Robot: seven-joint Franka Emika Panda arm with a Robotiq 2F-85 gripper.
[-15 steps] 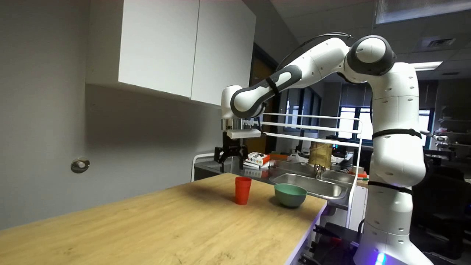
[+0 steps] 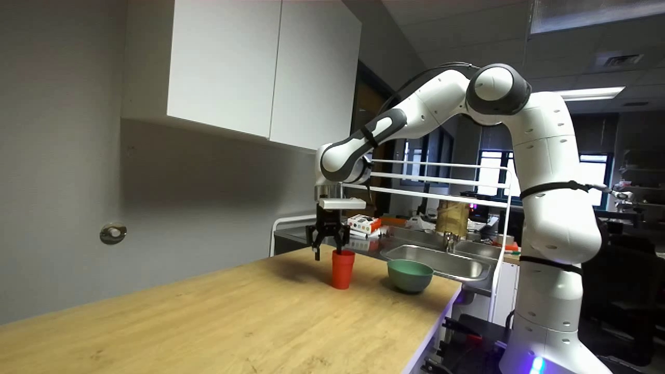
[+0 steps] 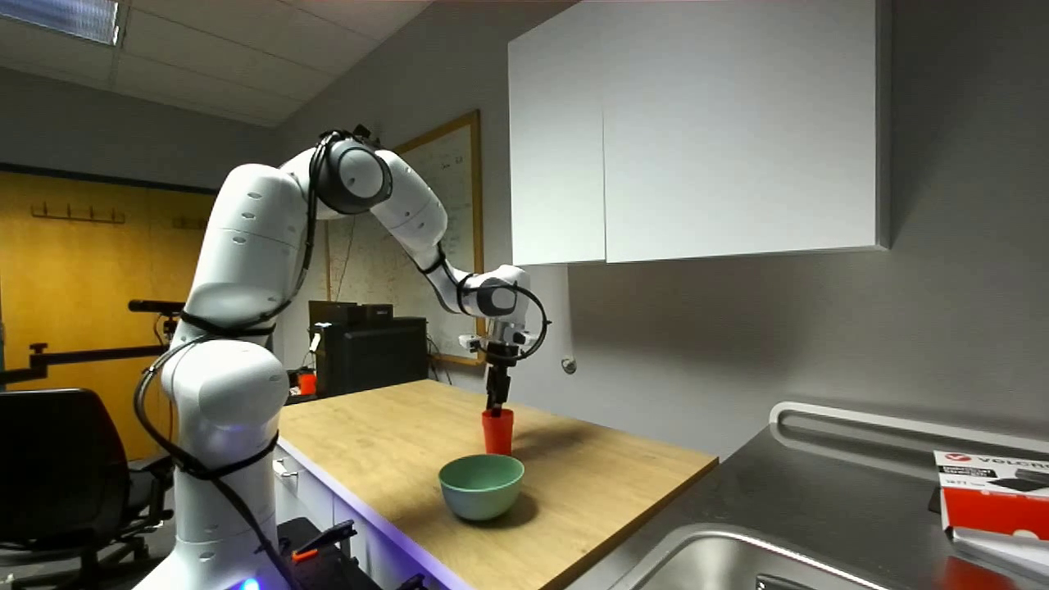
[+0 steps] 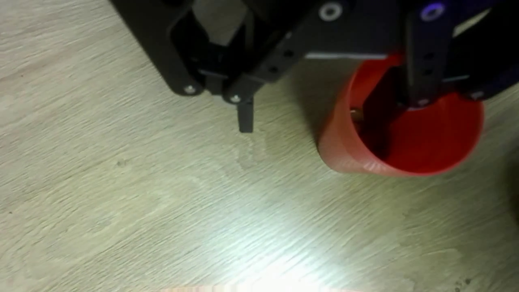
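Note:
A red cup (image 2: 342, 271) stands upright on the wooden table, near its far right end. Over its rim is my gripper (image 2: 328, 254), pointing down with its fingers spread. In the wrist view, one finger (image 4: 384, 104) reaches inside the cup (image 4: 433, 146), while the other fingertip (image 4: 246, 117) hangs outside over bare wood, with the cup's near wall between them. A gap shows between that outer finger and the wall. A small light-brown thing (image 4: 356, 114) is partly visible in the cup; I cannot tell what it is. Beside the cup sits a green bowl (image 3: 482, 487), which looks empty.
The wooden table (image 2: 205, 324) is clear across its near and left parts. A white cabinet (image 2: 224, 68) hangs on the wall above. Past the table's end lie a metal sink (image 2: 436, 258) and a red-and-white box (image 2: 364, 224). A white rack (image 2: 436, 181) stands behind.
My gripper has come down from above the cup, and one finger has entered it. The cup and bowl stand where they were.

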